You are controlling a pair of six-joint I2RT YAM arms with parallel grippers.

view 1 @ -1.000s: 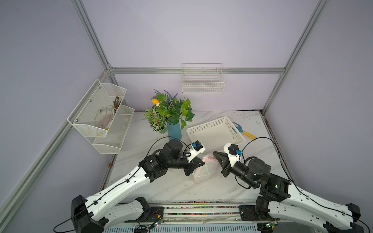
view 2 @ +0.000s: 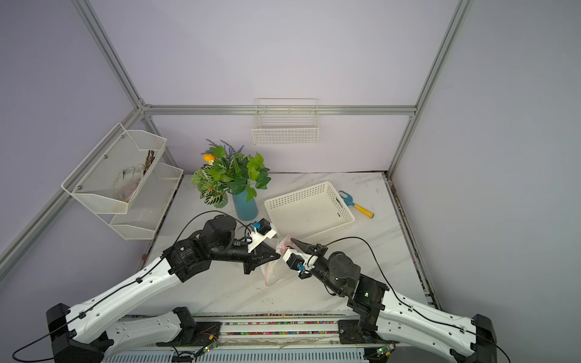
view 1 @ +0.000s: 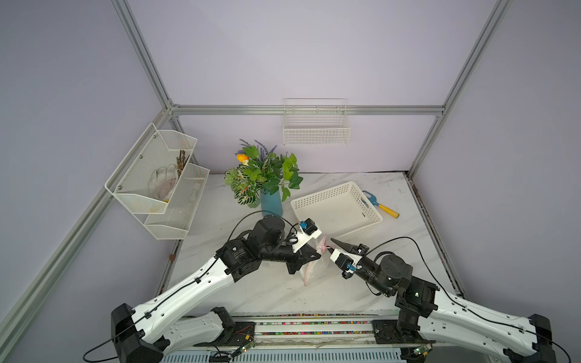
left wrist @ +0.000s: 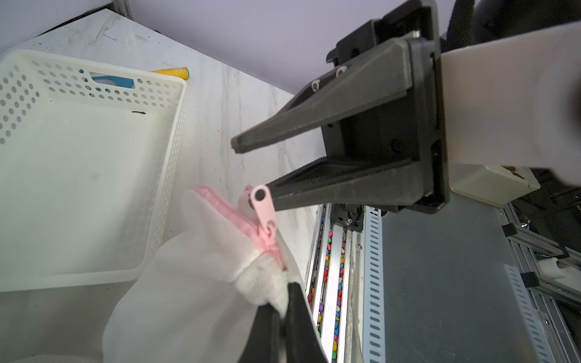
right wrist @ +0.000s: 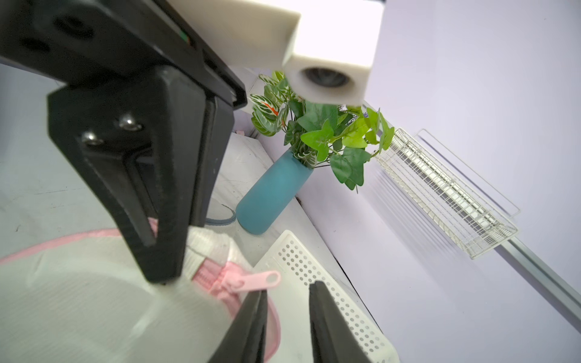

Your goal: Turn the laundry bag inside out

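A white mesh laundry bag (left wrist: 175, 302) with a pink zipper (right wrist: 251, 280) hangs between the grippers above the table's front middle. My left gripper is shut on the bag's bunched edge just below the zipper. My right gripper is part open beside the zipper in the left wrist view, its lower finger partly behind the pink pull tab; whether it touches the bag I cannot tell. In both top views the arms hide much of the bag (view 2: 272, 272).
A white perforated basket (view 1: 333, 193) lies behind the grippers. A teal vase (view 1: 271, 204) with foliage stands behind the left arm, and a yellow-handled tool (view 1: 388, 211) lies right of the basket. Wire shelves hang on the walls.
My right gripper has turned and moved left toward the bag's zipper, and the bag's shape has changed. The left arm is nearly unchanged.
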